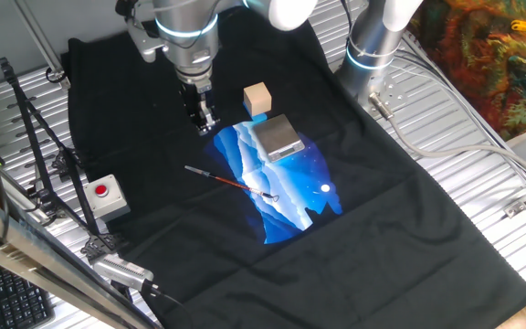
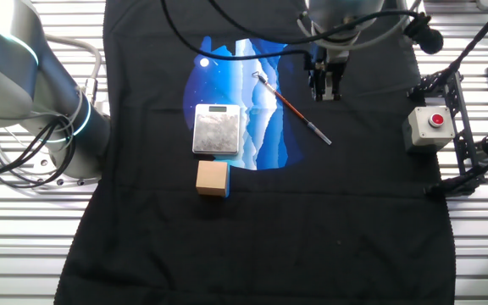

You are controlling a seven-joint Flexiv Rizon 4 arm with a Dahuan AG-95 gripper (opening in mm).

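My gripper [image 2: 325, 90] hangs over the black cloth, pointing down. In exterior view 2 its two fingers look spread, and no object shows between them. A thin pen-like tool [image 2: 293, 108] with an orange-red shaft and a small hooked end lies across a blue mountain-and-moon picture [image 2: 267, 140]; its grey end reaches onto the black cloth. In exterior view 1 the gripper [image 1: 205, 126] appears beyond that grey end. A small silver scale [image 2: 217, 131] rests on the picture. Beside it sits a tan block [image 2: 212, 178] with a blue side, apart from the gripper.
The black cloth [image 2: 312, 246] has wide free room. A box with a red button [image 1: 105, 196] stands by a black frame [image 1: 48, 151] at one side. Dark cables [image 2: 252, 57] from the arm cross above the picture. The arm's base [image 1: 369, 55] stands at the cloth's edge.
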